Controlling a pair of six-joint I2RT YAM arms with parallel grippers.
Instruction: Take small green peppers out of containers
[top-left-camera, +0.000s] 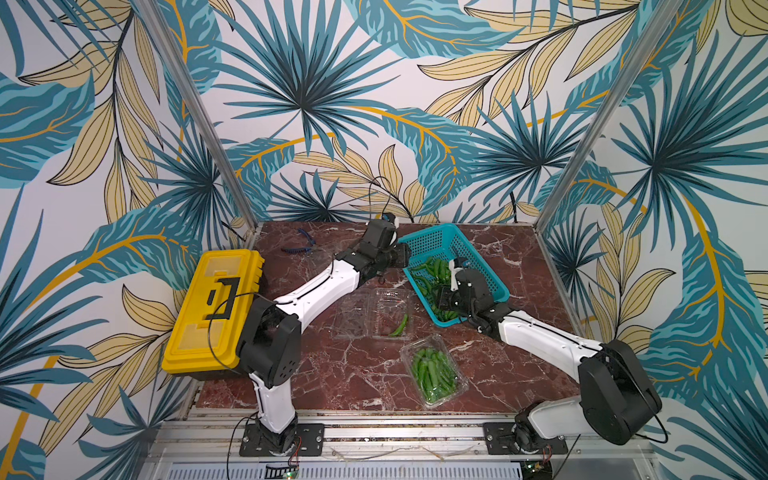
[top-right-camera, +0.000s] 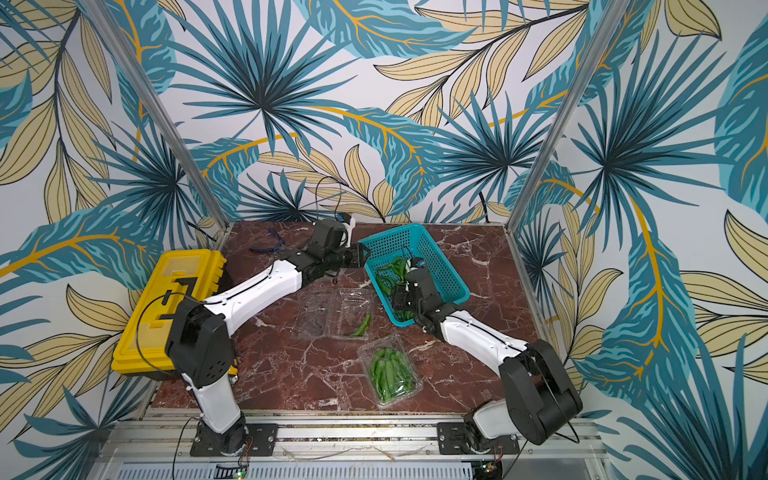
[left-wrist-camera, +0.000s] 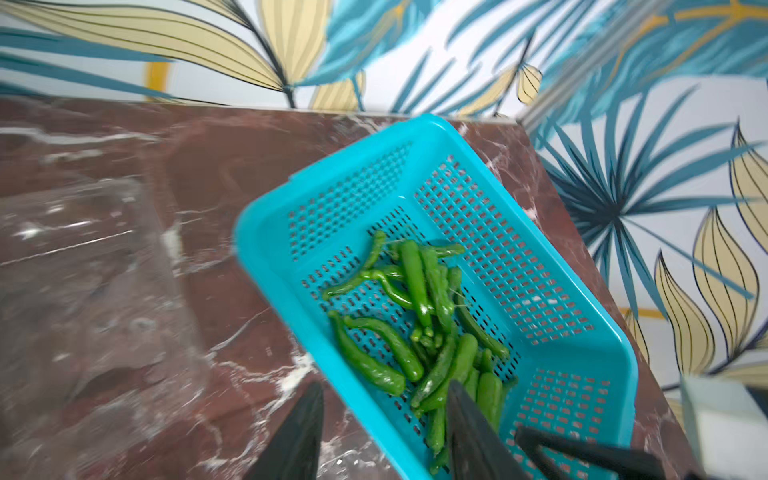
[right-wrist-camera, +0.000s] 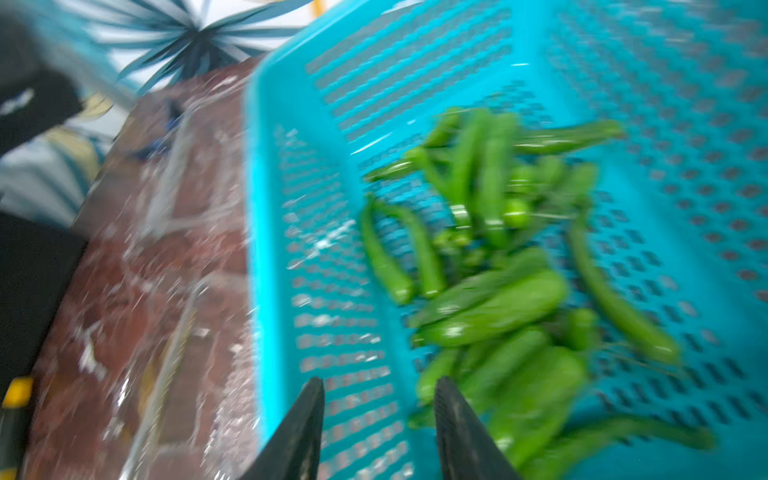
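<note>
Green peppers (top-left-camera: 438, 272) lie piled in the teal basket (top-left-camera: 480, 268). A clear container (top-left-camera: 436, 392) at the front is full of peppers (top-left-camera: 432, 372); a lone pepper (top-left-camera: 400, 325) lies in an opened clear container (top-left-camera: 382, 313) left of the basket. My left gripper hangs by the basket's left edge, fingers apart, with nothing between its fingers. Above the basket's near part, my right gripper is open and empty, peppers (right-wrist-camera: 496, 308) beneath it. The right arm hides part of the pile in the top left view.
A yellow toolbox (top-left-camera: 209, 312) stands at the left, behind the left arm. Blue-handled pliers (top-left-camera: 299, 243) lie at the back left. The red marble table (top-left-camera: 344, 372) is clear at the front left and right of the basket.
</note>
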